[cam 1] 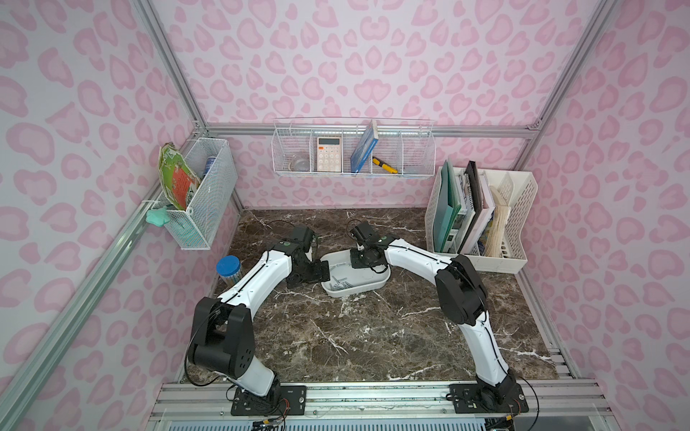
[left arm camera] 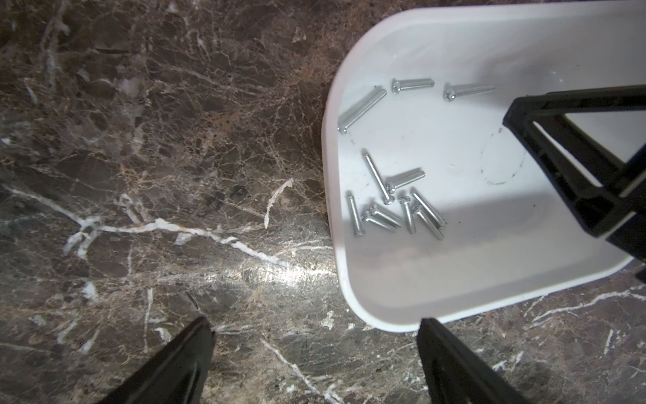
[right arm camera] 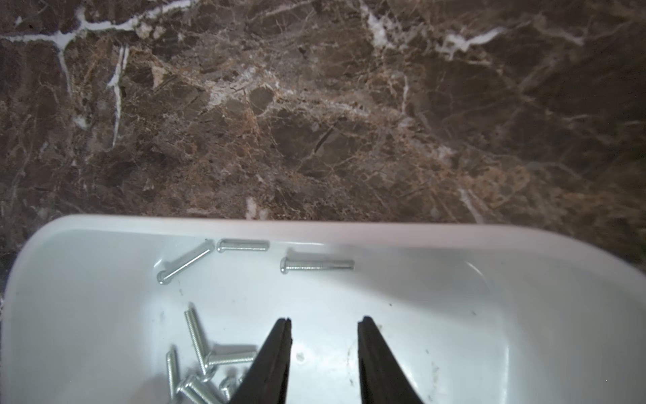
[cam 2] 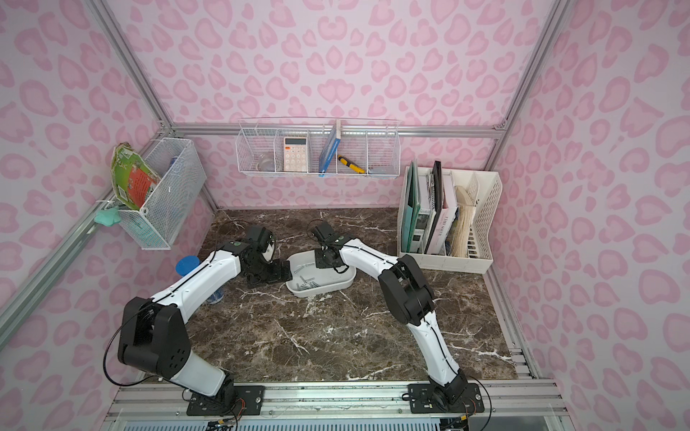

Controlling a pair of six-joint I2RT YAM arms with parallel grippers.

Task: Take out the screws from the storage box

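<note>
The white storage box [left arm camera: 538, 266] lies on the marble table, holding several silver screws. One screw [right arm camera: 317, 265] rests apart by the long wall, beside two more near the corner; the others cluster at the left end. My right gripper hangs over the box floor with its fingers part open, a clear gap between them and no screw in it. The lone screw is just beyond its fingertips in the right wrist view. To the left of the box, my left gripper is wide open and empty, over bare table.
A jar with a blue lid [cam 1: 228, 266] stands behind the left arm. At the back right is a white file holder [cam 1: 521, 215] with books and folders. A wire basket [cam 1: 287, 172] hangs on the back wall. The front of the table is clear.
</note>
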